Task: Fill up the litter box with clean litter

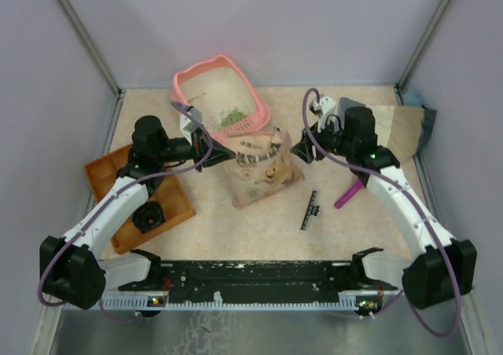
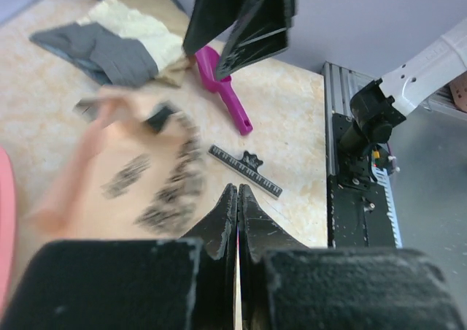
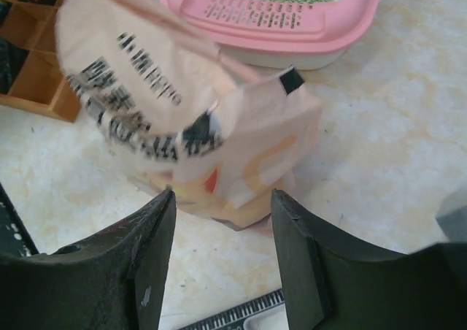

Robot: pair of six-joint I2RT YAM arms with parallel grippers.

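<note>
The litter bag [image 1: 259, 170] stands upright and crumpled mid-table, its top toward my left gripper [image 1: 220, 155], which is shut; whether it pinches the bag's edge is unclear from above, and in the left wrist view the bag [image 2: 139, 184] is blurred beyond the shut tips. My right gripper [image 1: 305, 147] hangs open at the bag's right side, the bag [image 3: 190, 125] just beyond its fingertips. The pink litter box [image 1: 185, 84] sits at the back, with a little green litter inside.
A wooden organizer [image 1: 181, 210] lies at left. A black-and-silver ruler-like tool [image 1: 309, 210] lies right of the bag. A magenta scoop [image 2: 233, 107] and a folded cloth [image 1: 405, 131] are at right.
</note>
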